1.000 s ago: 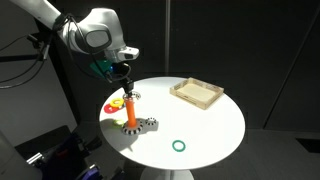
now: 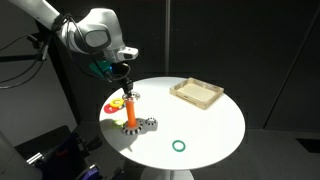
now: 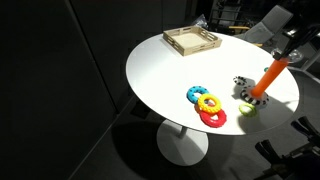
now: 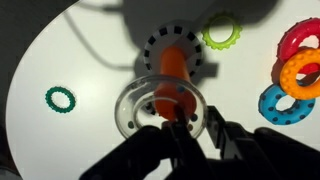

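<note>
An orange post (image 2: pixel 131 114) stands upright on a black-and-white base (image 2: pixel 128 128) on the round white table. At its top is my gripper, shut on a pale, see-through ring (image 4: pixel 122 110). In the wrist view the post's near end (image 4: pixel 175 92) appears inside the ring's outline. Whether the ring sits around the post or just above it, I cannot tell. My dark fingers cover the ring's near side. Beside the base lies a lime green ring (image 4: pixel 221 31).
Red (image 4: pixel 300 37), orange (image 4: pixel 303 72) and blue (image 4: pixel 287 104) rings lie close together on one side of the post. A dark green ring (image 2: pixel 179 145) lies alone. An open wooden box (image 2: pixel 197 94) stands farther back. Most of the white tabletop (image 2: pixel 215 125) is bare.
</note>
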